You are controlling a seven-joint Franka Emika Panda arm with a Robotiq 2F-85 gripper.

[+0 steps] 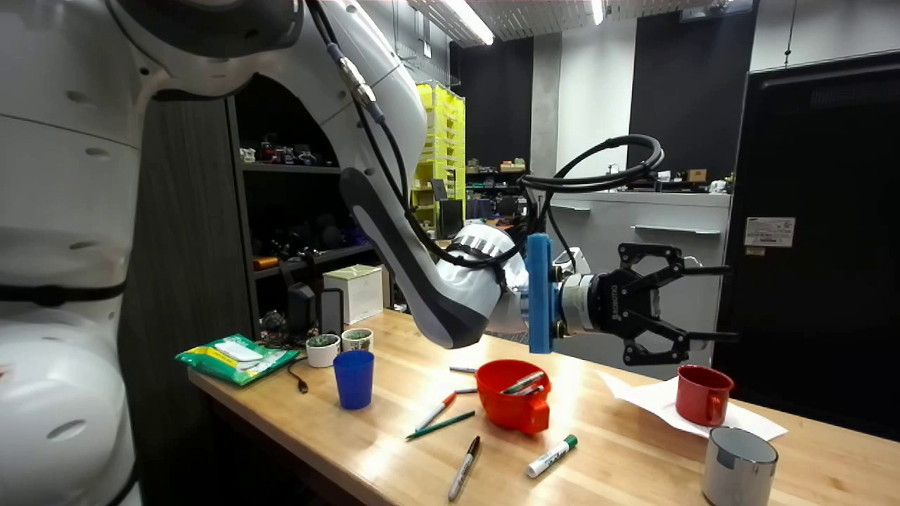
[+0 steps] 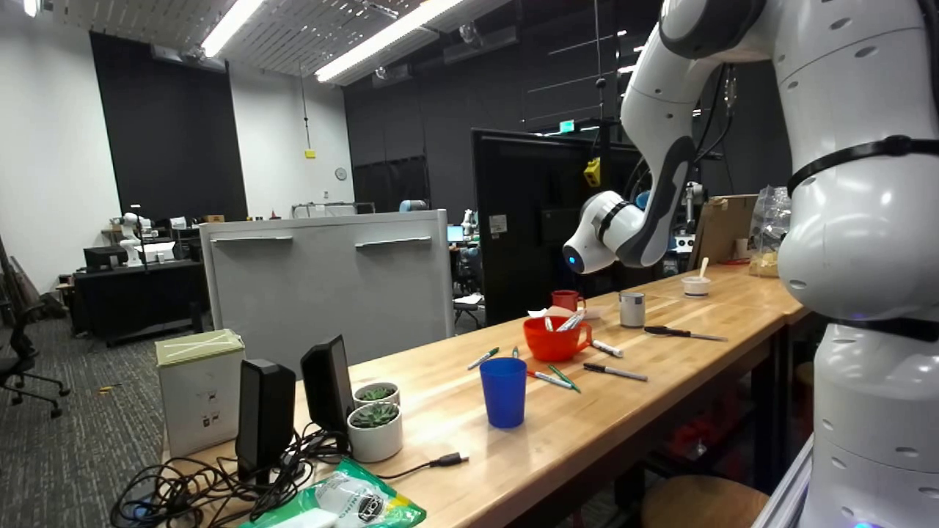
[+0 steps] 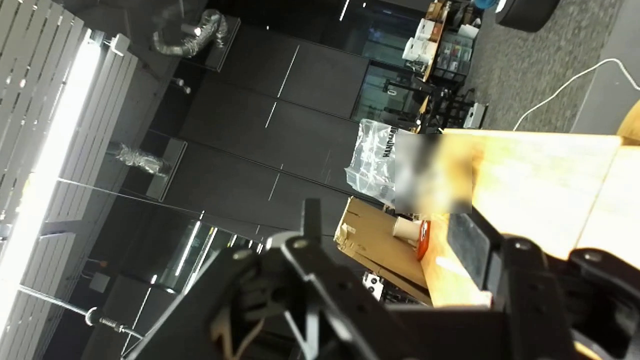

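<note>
High over the far right of the table, my gripper (image 1: 718, 303) points sideways, its fingers (image 1: 711, 336) well apart with nothing between them. In the wrist view, the open gripper faces the room and the table's far end. The big red cup (image 1: 510, 410) holds a few markers (image 1: 524, 383). Around it lie a green-capped marker (image 1: 553, 456), a black marker (image 1: 464, 469), a red-capped marker (image 1: 435, 412) and a green pen (image 1: 440, 425). The red mug (image 1: 702, 396) stands on white paper (image 1: 642, 396), below my gripper, near a metal mug (image 1: 740, 472).
A blue cup (image 1: 354, 381), potted succulents (image 2: 375, 431), black speakers (image 2: 265, 413) with cables and a green packet (image 1: 238, 358) occupy one end. A knife (image 2: 684, 334) and small bowl (image 2: 695, 287) lie towards the other. Bare tabletop surrounds the blue cup.
</note>
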